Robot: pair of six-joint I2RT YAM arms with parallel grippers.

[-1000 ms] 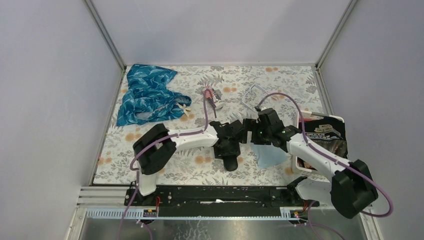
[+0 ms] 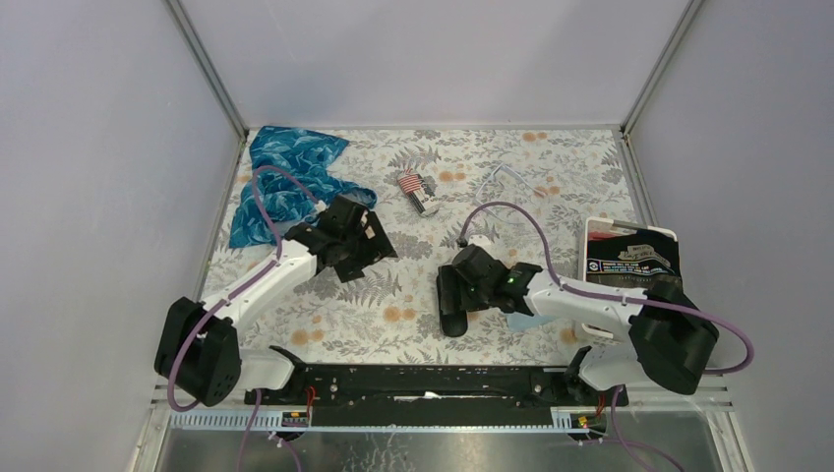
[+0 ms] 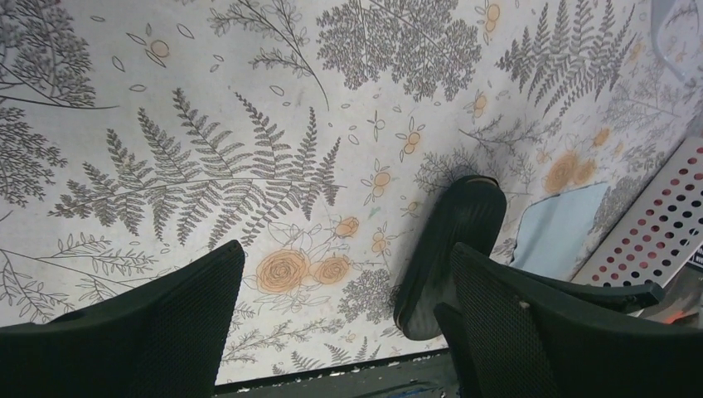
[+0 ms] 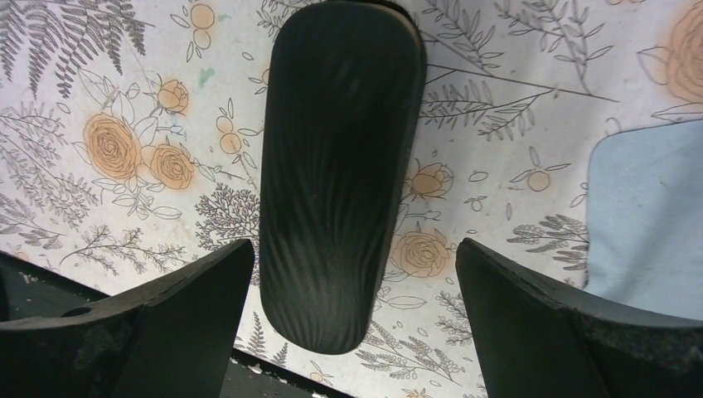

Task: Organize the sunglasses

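A long black case (image 4: 340,166), closed, with rounded ends, lies on the floral cloth near the front middle; no sunglasses show. My right gripper is open above the case, whose near end appears between the fingers in the right wrist view. In the top view the right hand covers part of the case (image 2: 453,323). Over bare cloth to the left, my left gripper is open and empty. The left wrist view has the case (image 3: 454,249) apart from it, partly behind one finger. A light blue cloth (image 4: 647,211) lies right of the case.
A white basket (image 2: 590,236) holding a black bag (image 2: 634,261) stands at the right. Crumpled blue fabric (image 2: 270,192) lies back left, a striped packet (image 2: 417,193) back middle. Cloth at the front left is clear.
The left gripper has moved off the case toward the left. The right gripper has come left and forward over the case, which stays in place.
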